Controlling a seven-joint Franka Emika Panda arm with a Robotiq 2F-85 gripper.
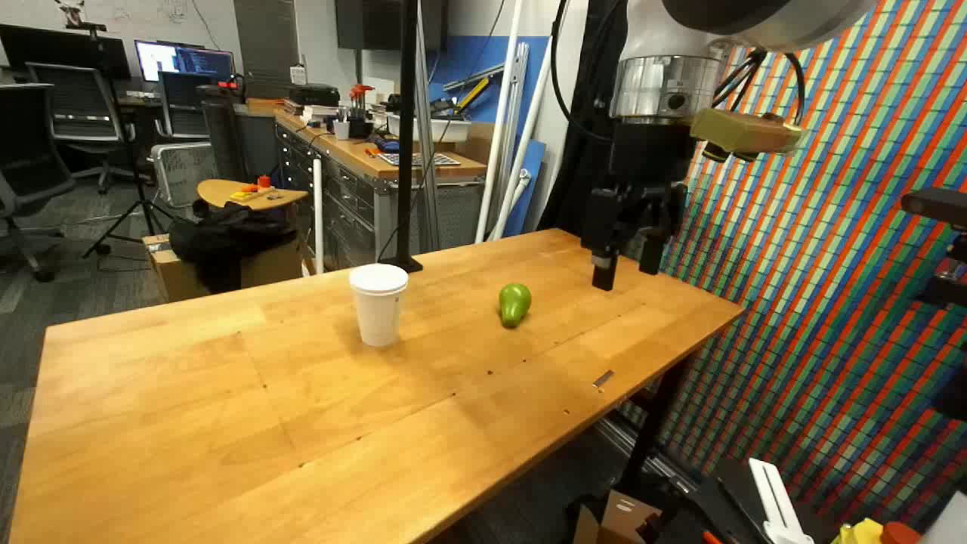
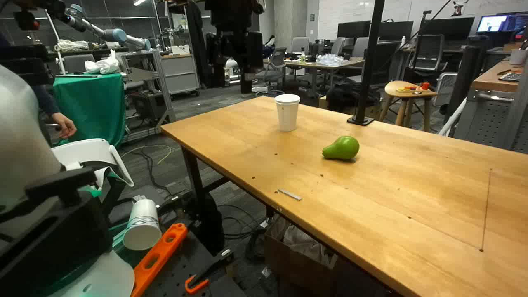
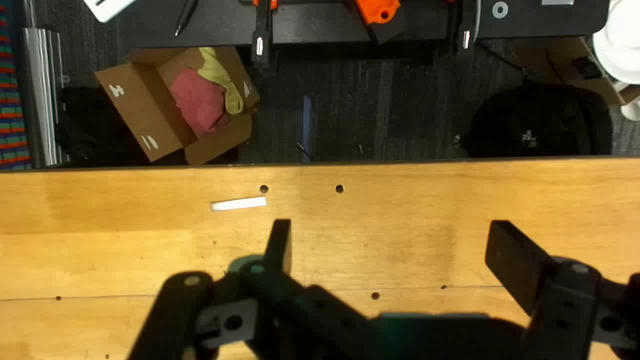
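Observation:
My gripper is open above the tabletop, its two black fingers wide apart with only bare wood seen between them in the wrist view. In exterior view 1 the gripper hangs at the right, clear of everything on the table. A green pear-shaped object lies on its side on the wood. Beyond it to the left stands an upright white paper cup with a white lid. Exterior view 2 has the same cup and green pear-shaped object well apart. Neither shows in the wrist view.
The wooden table is otherwise mostly bare. A small pale strip lies close to one long edge. At the opposite edge a black post rises from the tabletop. An open cardboard box with cloths sits below the table edge.

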